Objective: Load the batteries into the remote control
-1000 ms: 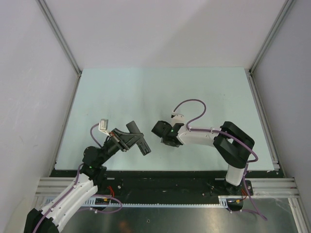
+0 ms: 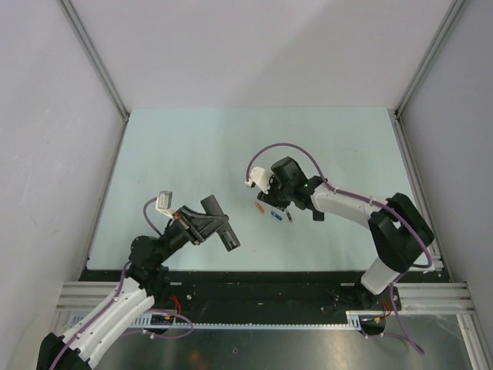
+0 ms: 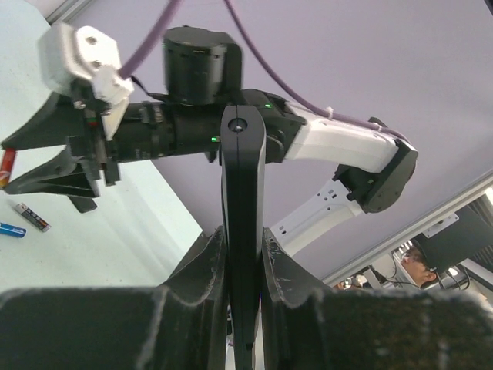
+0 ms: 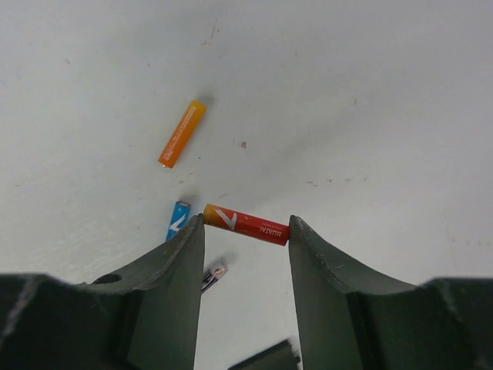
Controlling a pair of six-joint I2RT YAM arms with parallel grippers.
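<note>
My left gripper [image 2: 206,225] is shut on the dark remote control [image 3: 243,177], held upright in the left wrist view and tilted in the top view. My right gripper is shut on a red battery [image 4: 258,227], lifted above the table. An orange battery [image 4: 182,132], a blue battery [image 4: 178,216] and a silver-black battery [image 4: 214,274] lie below it; the blue one is partly hidden by the fingers.
A dark flat object [image 4: 266,359] lies on the table under the right arm, likely partly hidden. The back of the white table [image 2: 185,139] is clear.
My right gripper has risen and shifted toward the back and right, uncovering the loose batteries in the top view. The left gripper with the remote has hardly moved.
</note>
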